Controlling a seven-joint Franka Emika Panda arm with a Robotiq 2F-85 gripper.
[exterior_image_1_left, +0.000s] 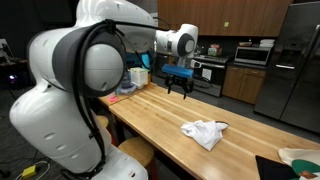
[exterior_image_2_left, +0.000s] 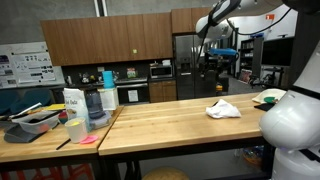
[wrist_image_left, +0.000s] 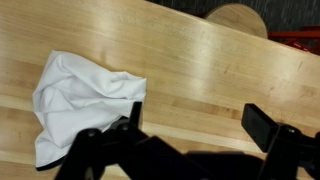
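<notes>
A crumpled white cloth (exterior_image_1_left: 204, 134) lies on the wooden table, and a small dark thing shows at its far edge. In exterior view 2 the cloth (exterior_image_2_left: 223, 110) rests toward the right part of the tabletop. My gripper (exterior_image_1_left: 178, 88) hangs well above the table, clear of the cloth. In the wrist view the gripper is open, its dark fingers wide apart with only bare wood below. The cloth (wrist_image_left: 85, 100) is at the left of that view, partly behind the left finger. Dark edges peek out from under it; what they belong to is hidden.
A dark mat (exterior_image_1_left: 274, 168) and a green-and-white dish (exterior_image_1_left: 300, 157) are at the table's right end. A white bag, a white cup, a dark jar and a tray (exterior_image_2_left: 40, 118) crowd the far left in exterior view 2. A round stool (wrist_image_left: 237, 18) stands beside the table. The table's middle is bare.
</notes>
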